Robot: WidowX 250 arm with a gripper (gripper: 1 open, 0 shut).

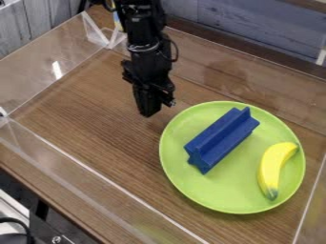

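The black gripper hangs low over the wooden table, just up and left of a green plate. It appears shut, with nothing visible between its fingers, though they are small and dark. On the plate lie a long blue block, set diagonally, and a yellow banana to its right.
A yellow object is partly hidden at the back behind the arm. Clear rims or walls edge the left side of the table. The left and middle of the tabletop are bare, and a white wooden panel stands behind.
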